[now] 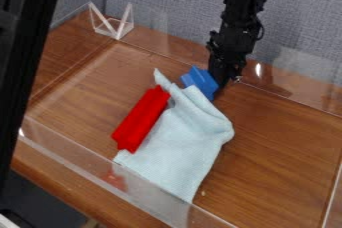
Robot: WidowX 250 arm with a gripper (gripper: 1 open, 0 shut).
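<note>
The black gripper (225,70) reaches down from the top of the view to just beside a blue block (201,80), at the back of the wooden table. Its fingertips are dark and small here, so what lies between them cannot be made out. A white cloth (185,148) lies spread in front of the blue block, its upper part partly covering or touching it. A red block (142,118) rests along the cloth's left edge.
A clear rim (298,91) borders the wooden table (274,157). A clear plastic piece (111,24) stands at the back left corner. The left and right parts of the tabletop are bare. A dark structure fills the left edge.
</note>
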